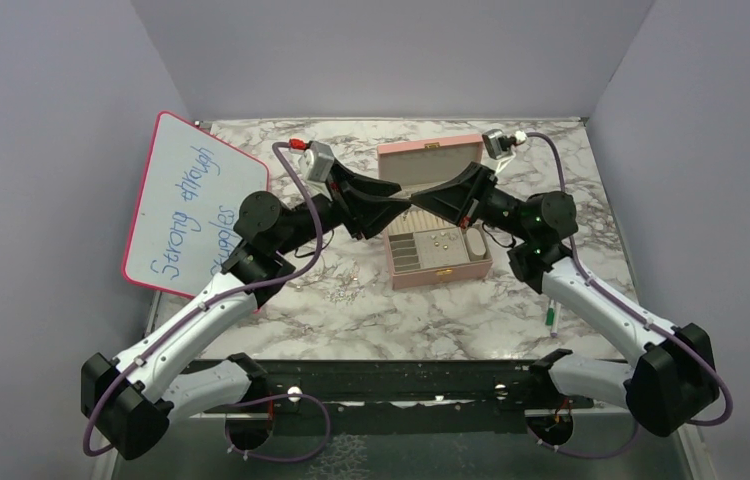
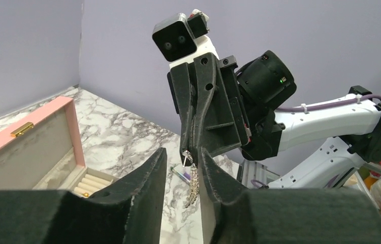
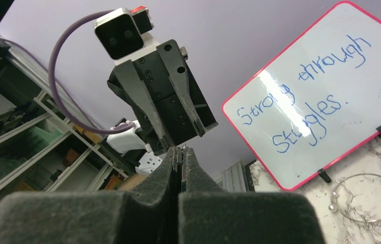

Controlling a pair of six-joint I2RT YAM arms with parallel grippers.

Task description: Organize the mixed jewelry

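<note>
Both grippers meet high above the open pink jewelry box [image 1: 439, 273]. In the left wrist view, a silvery chain-like piece [image 2: 193, 185] hangs from the tips of my right gripper [image 1: 414, 198], which is shut on it. My left gripper [image 1: 395, 206] faces it, its fingers [image 2: 145, 175] part open around where the piece hangs; whether they touch it I cannot tell. Small loose jewelry [image 1: 341, 295] lies on the marble left of the box. A thin bangle [image 3: 366, 221] shows in the right wrist view.
A whiteboard with blue writing [image 1: 183, 200] stands at the left edge. Markers [image 1: 553, 314] lie on the right. The marble front and back right [image 1: 541, 165] are fairly clear.
</note>
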